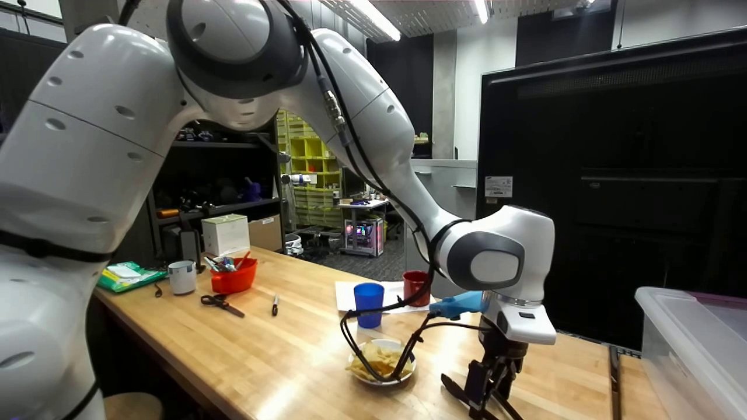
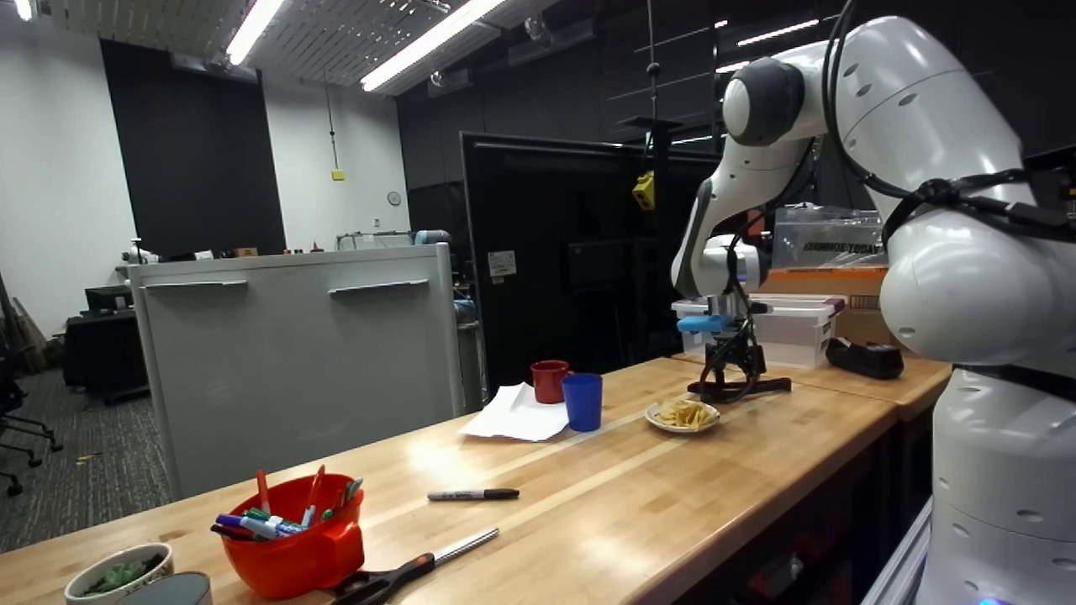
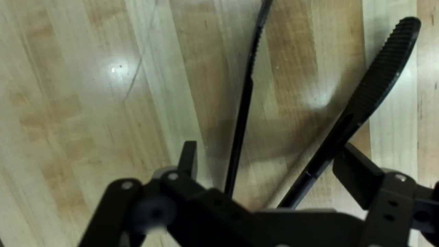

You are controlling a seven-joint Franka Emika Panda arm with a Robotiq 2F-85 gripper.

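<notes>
Black tongs with ribbed tips lie spread on the wooden table. In the wrist view my gripper is open, with both tong arms running between its fingers. The right finger is close against the thicker arm; whether they touch I cannot tell. Clear space separates the left finger from the thinner arm. Exterior view 1 shows the gripper low over the tongs, whose handle end is hidden behind it. A bowl of chips stands nearby.
A blue cup and a red mug stand beyond the bowl, near white paper. A marker, scissors and a red pen container lie farther off. A clear bin borders the right side.
</notes>
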